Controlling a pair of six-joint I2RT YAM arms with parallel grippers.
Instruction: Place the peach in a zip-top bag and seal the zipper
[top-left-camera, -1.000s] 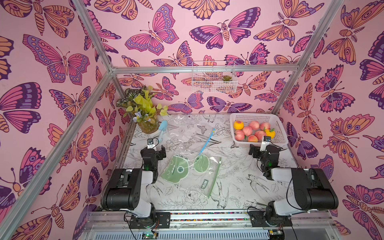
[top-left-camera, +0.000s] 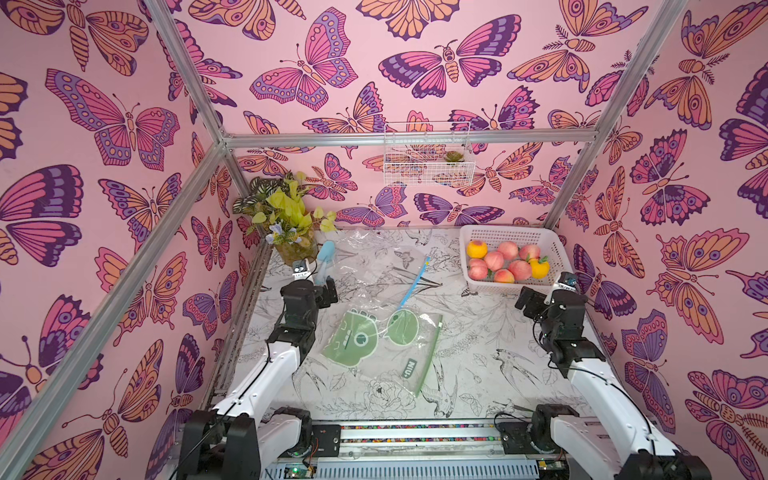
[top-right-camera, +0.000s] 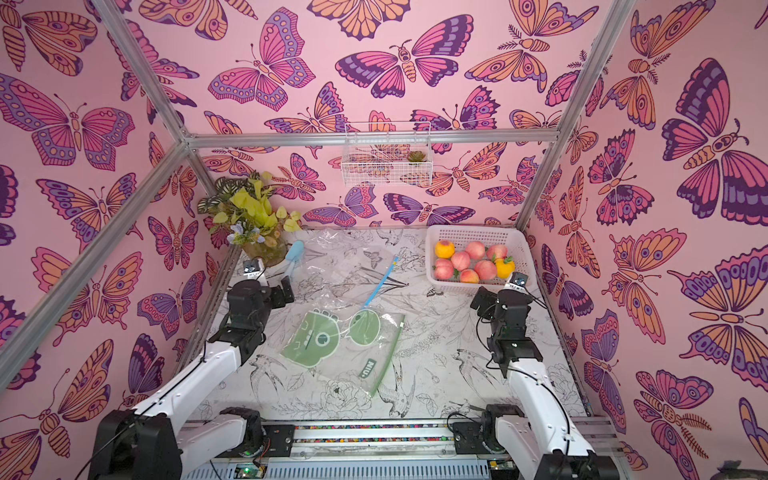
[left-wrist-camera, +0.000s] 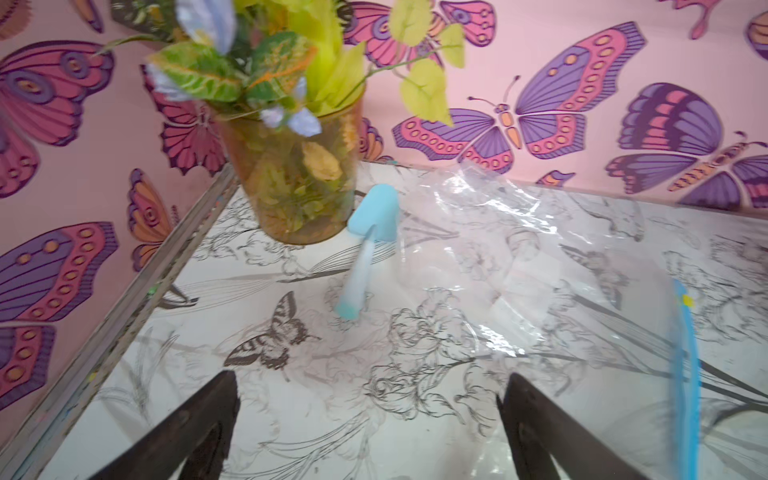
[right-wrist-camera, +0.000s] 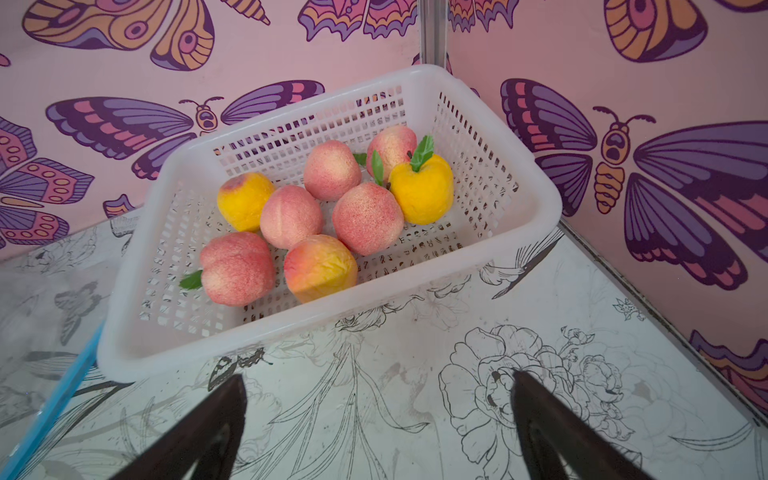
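Several pink peaches (right-wrist-camera: 366, 217) rest with yellow fruit in a white basket (right-wrist-camera: 512, 228) at the back right. Nearest the middle lies a flat clear zip bag with a green print (top-left-camera: 352, 340) and a green zipper strip (top-left-camera: 430, 352). Behind it, another clear bag (left-wrist-camera: 552, 264) with a blue zipper strip (left-wrist-camera: 688, 376) is spread flat. My left gripper is open above the table, left of both bags, nothing between its fingers. Open and empty too, my right gripper hangs in front of the basket's near side.
A potted plant (left-wrist-camera: 296, 176) stands at the back left, with a pale blue spatula-like tool (left-wrist-camera: 360, 268) beside it. A wire shelf (top-left-camera: 428, 168) hangs on the back wall. Table between the green-zipper bag and the right arm is clear.
Both arms have changed posture, their forearms now stretched out from the near side. The right gripper has shifted rightward, the left slightly. Bags, basket and fruit lie where they were.
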